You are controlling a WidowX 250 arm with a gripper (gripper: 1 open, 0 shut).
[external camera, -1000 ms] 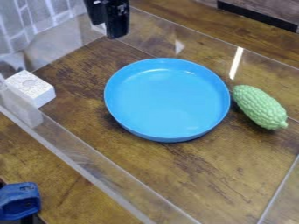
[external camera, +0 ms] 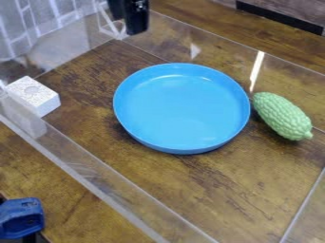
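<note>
At the top of the camera view, left of centre, hangs my black gripper, cut off by the frame's edge and raised over the back of the area. I cannot make out its fingertips well. A blue round plate lies in the middle of the wooden floor. To its right is a green bumpy vegetable, like a bitter melon. A white block sits at the left.
Clear low walls border the area. A blue object is at the bottom left outside them. Bare wood surrounds the plate, mostly in front and behind.
My gripper has risen toward the top edge and shifted slightly right. The plate, vegetable and block are unchanged.
</note>
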